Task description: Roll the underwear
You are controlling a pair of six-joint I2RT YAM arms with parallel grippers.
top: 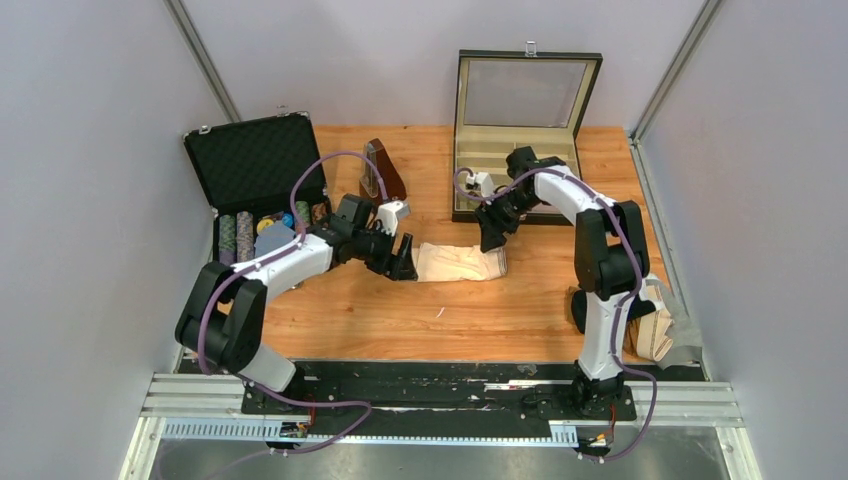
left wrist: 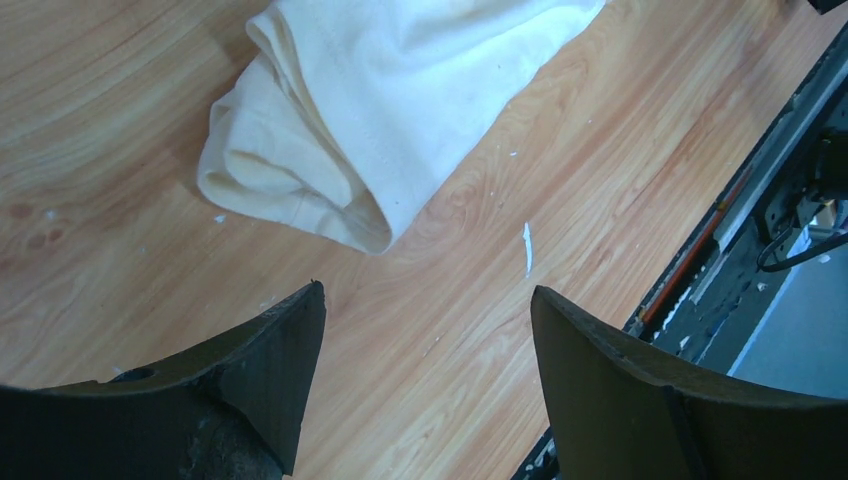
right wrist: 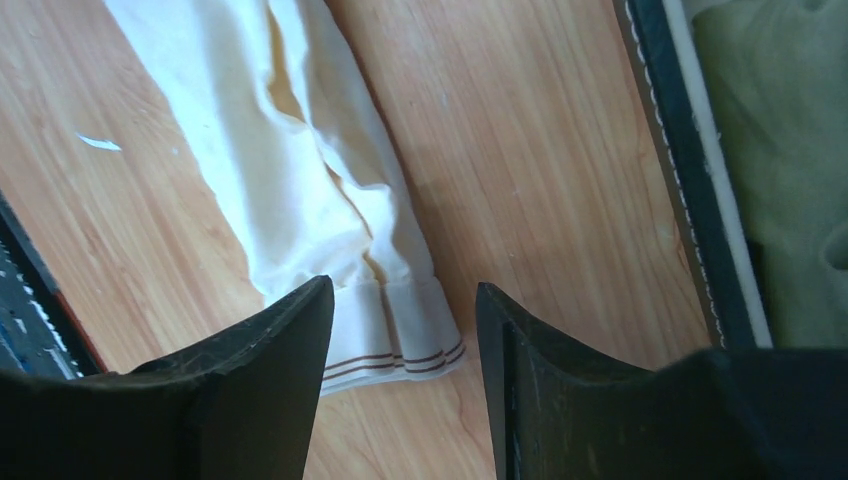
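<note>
Cream underwear [top: 450, 262] lies folded flat and crumpled in the table's centre; in the left wrist view its loose folded end [left wrist: 380, 140] is ahead of my open left gripper, with bare wood between the fingers. In the top view the left gripper [top: 398, 262] is at the cloth's left end. My right gripper is part open above the right end, where the striped waistband [right wrist: 420, 330] shows between and beyond its fingertips; whether it touches the cloth is unclear.
An open compartment box [top: 510, 145] stands behind the right arm, a black case [top: 250, 150] with rolled items at left, a brown object [top: 385, 165] at back. Cloths [top: 650, 330] lie at front right. The front middle table is clear.
</note>
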